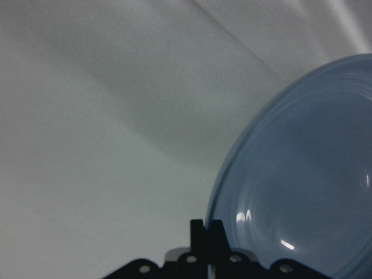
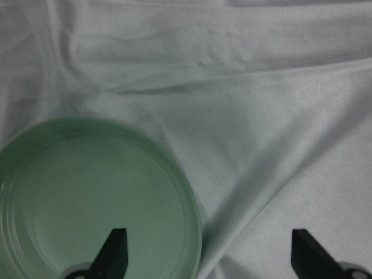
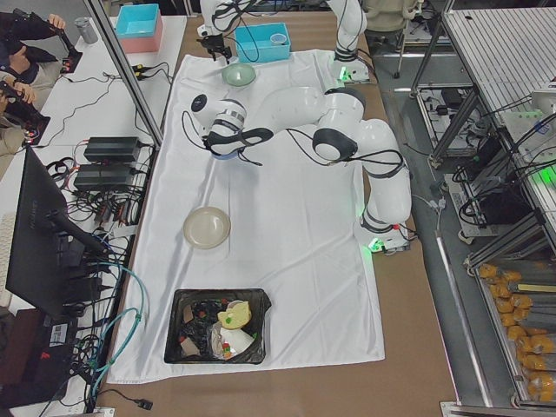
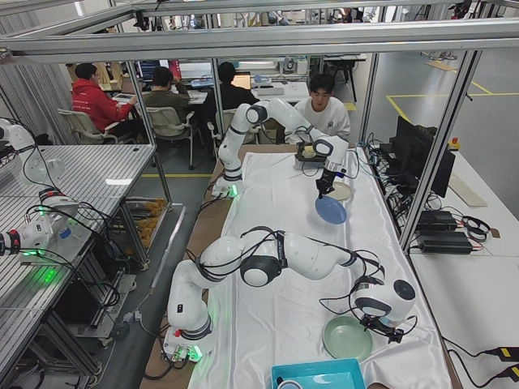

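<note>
My left gripper is shut on the near-left rim of a blue plate (image 1: 290, 168); in the camera right view the blue plate (image 4: 331, 212) hangs below that gripper, and in the camera left view the arm mostly hides it. My right gripper is open with nothing between its fingers, above the cloth at the edge of a green plate (image 2: 93, 197), which also shows in the camera left view (image 3: 239, 75). A beige plate (image 3: 206, 228) lies on the cloth in the middle of the table.
A black bin (image 3: 174, 339) with mixed items stands at the near end in the camera left view. A turquoise box (image 3: 265, 48) with a cup stands at the other end. A monitor (image 3: 39, 243) and cables line the left side. The cloth around the beige plate is clear.
</note>
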